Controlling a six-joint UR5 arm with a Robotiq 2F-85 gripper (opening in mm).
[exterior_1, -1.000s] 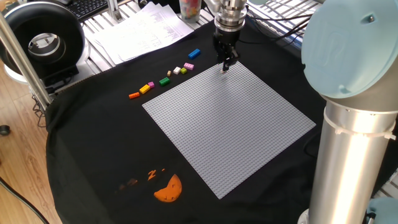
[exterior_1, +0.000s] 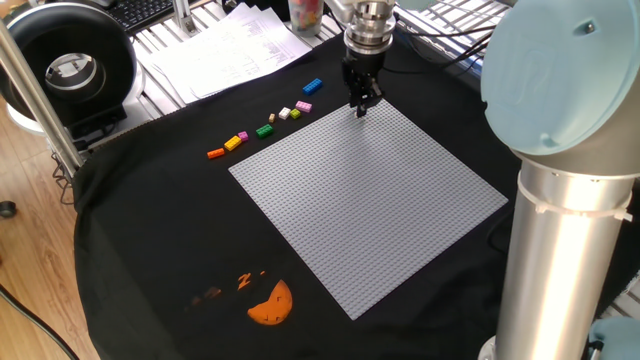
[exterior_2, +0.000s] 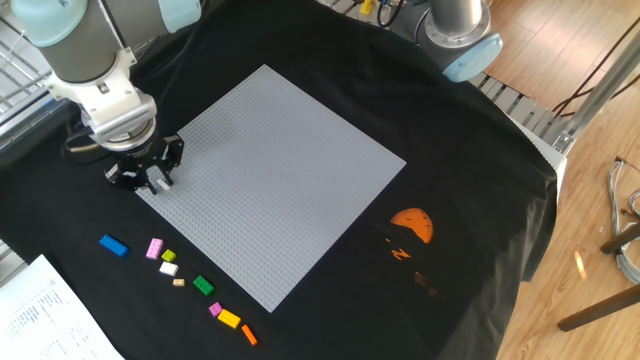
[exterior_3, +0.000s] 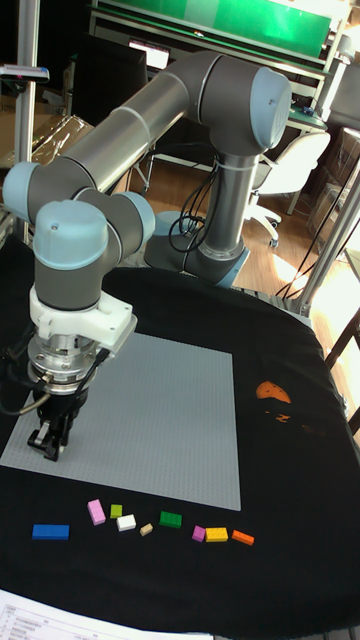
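My gripper (exterior_2: 160, 184) points down over one corner of the grey baseplate (exterior_2: 275, 185), on the side towards the blue brick. In exterior view 1 its tips (exterior_1: 360, 113) are low at the plate's far corner, with a small pale spot by them that I cannot identify. Whether the fingers are open or shut is unclear. Loose on the black cloth beside the plate lie a blue brick (exterior_2: 114, 245), a pink one (exterior_2: 154, 248), a lime one (exterior_2: 168, 256), a white one (exterior_2: 169, 268), a tan one (exterior_2: 178, 282), a green one (exterior_2: 203, 285), a purple one (exterior_2: 215, 310), a yellow one (exterior_2: 229, 318) and an orange one (exterior_2: 249, 334).
Printed papers (exterior_1: 225, 55) lie beyond the bricks at the table edge. An orange printed figure (exterior_1: 270, 303) marks the cloth (exterior_1: 160, 240) near the plate. Most of the plate is bare, and the arm's base (exterior_3: 208, 256) stands across it from the bricks.
The gripper shifts only very slightly around the same plate corner. The bricks and the plate stay where they were.
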